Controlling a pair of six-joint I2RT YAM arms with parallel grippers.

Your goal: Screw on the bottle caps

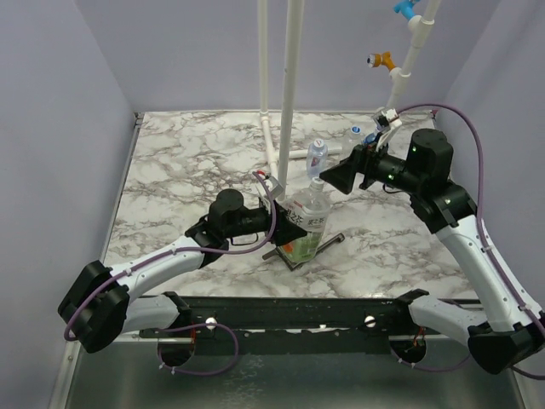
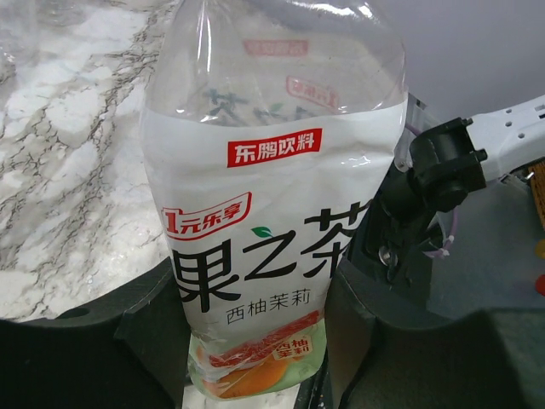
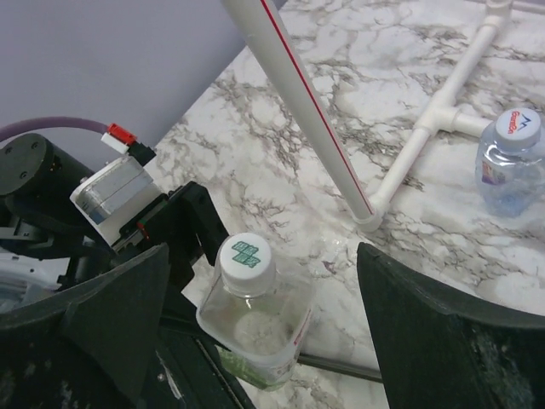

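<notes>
My left gripper (image 1: 288,230) is shut on a large clear bottle (image 1: 311,207) with a white label and green-orange lower part (image 2: 272,204), its white cap (image 3: 245,256) on top. The bottle is held upright near the middle of the table. My right gripper (image 1: 351,177) stands open just above and to the right of the cap; in the right wrist view the cap lies between the two dark fingers, apparently not touched by them.
Smaller bottles (image 1: 316,156) (image 3: 511,153) stand behind on the marble table (image 1: 170,162). White pipes (image 3: 306,111) rise behind the held bottle, and a dark metal bar (image 1: 328,243) lies under it.
</notes>
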